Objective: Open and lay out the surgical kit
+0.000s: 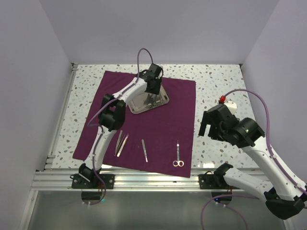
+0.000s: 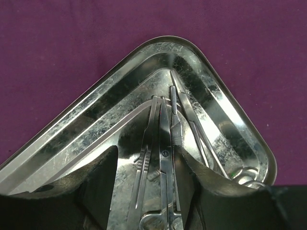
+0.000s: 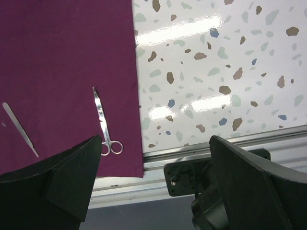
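Observation:
The shiny metal tray lies on the purple cloth near its back edge. Inside it several instruments rest close together, among them scissors, a scalpel handle and tweezers. Directly over the tray, my left gripper is open, its fingers on either side of the instruments, none of them gripped. My right gripper is open and empty, high over the table at the right. On the cloth's front part lie scissors and a slim scalpel-like tool.
Two more slender instruments lie side by side on the cloth's front left. The speckled tabletop right of the cloth is clear. A metal rail runs along the front edge.

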